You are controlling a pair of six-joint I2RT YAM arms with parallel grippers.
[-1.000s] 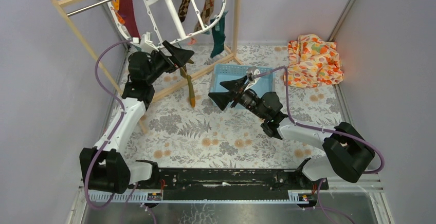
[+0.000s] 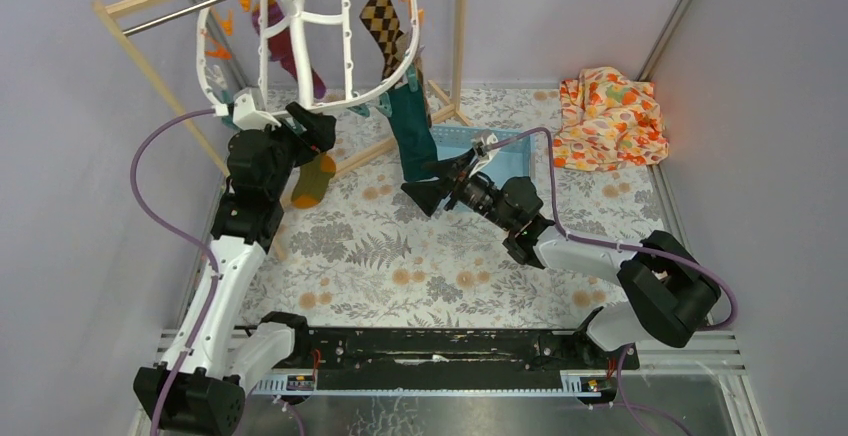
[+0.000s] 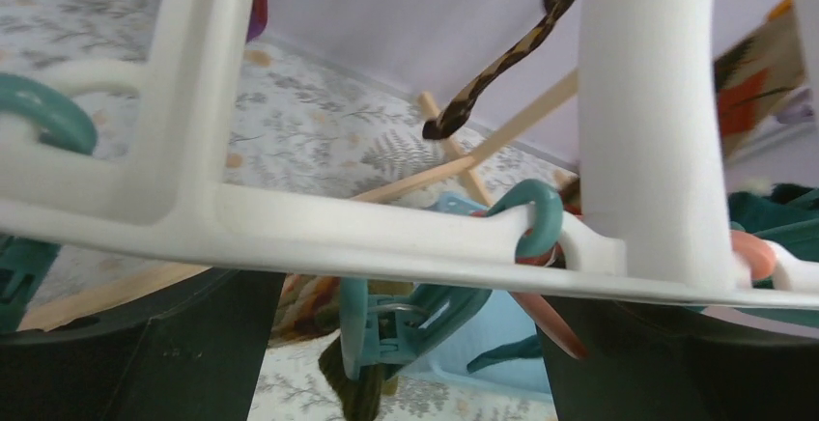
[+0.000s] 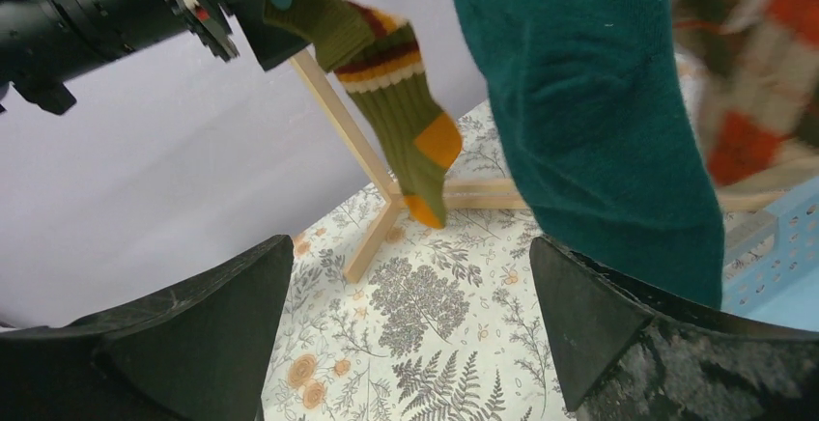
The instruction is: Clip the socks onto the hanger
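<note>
The white oval hanger (image 2: pixel 335 18) hangs at top with socks clipped on: maroon (image 2: pixel 280 41), checkered (image 2: pixel 383 26), teal (image 2: pixel 410 121) and olive-orange (image 2: pixel 312 181). My left gripper (image 2: pixel 310 126) is at the hanger's lower left, open around a teal clip (image 3: pixel 386 329) beneath the white rim in the left wrist view, partly hiding the olive sock. My right gripper (image 2: pixel 440 181) is open at the teal sock's lower end; in the right wrist view that sock (image 4: pixel 599 112) hangs above and behind the right finger.
A blue basket (image 2: pixel 515 161) stands behind my right gripper. Orange floral cloth (image 2: pixel 605 121) lies at the back right. A wooden frame (image 2: pixel 150 71) holds the hanger's bar. The front-middle floor is clear.
My left gripper has moved left and slightly toward the front, with the hanger and olive sock shifting left. The hanging socks swung; the teal one now hangs by my right gripper.
</note>
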